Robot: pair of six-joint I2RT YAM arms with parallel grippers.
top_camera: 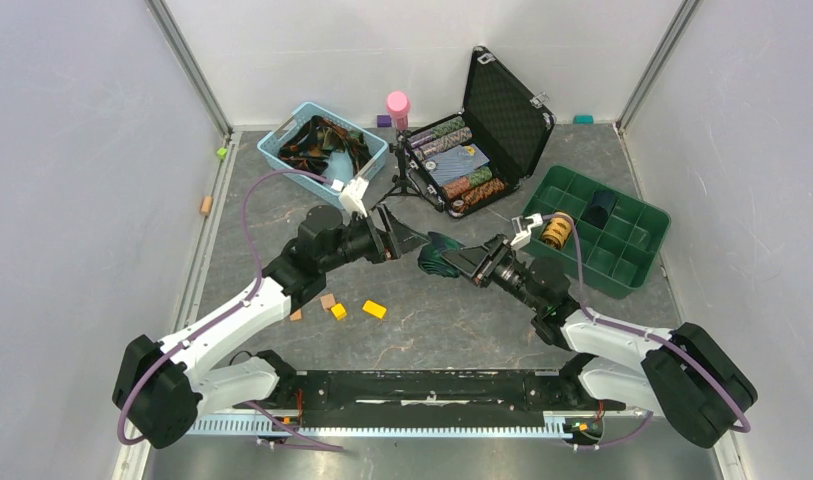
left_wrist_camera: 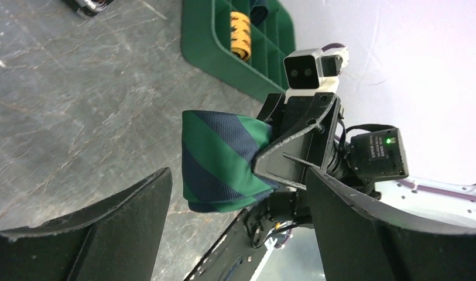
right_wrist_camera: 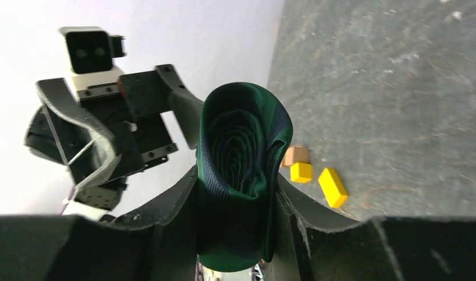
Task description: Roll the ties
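A rolled tie with green and navy stripes [left_wrist_camera: 219, 153] hangs above the table, and my right gripper [top_camera: 448, 262] is shut on it. In the right wrist view the tie's coiled end [right_wrist_camera: 240, 152] faces the camera, its layers wound together. My left gripper [top_camera: 412, 235] is just left of the roll, apart from it; its fingers [left_wrist_camera: 121, 216] stand open with nothing between them. At the right, a green compartment box [top_camera: 637, 272] holds a yellow and black rolled tie [top_camera: 556, 231] and a dark navy rolled tie [top_camera: 600, 208].
A light blue basket [top_camera: 380, 162] with dark patterned cloth stands back left. Beside it are a pink-topped stand [top_camera: 398, 103] and an open chip case [top_camera: 510, 120]. Yellow blocks [top_camera: 375, 309] lie front left. The table's middle is clear.
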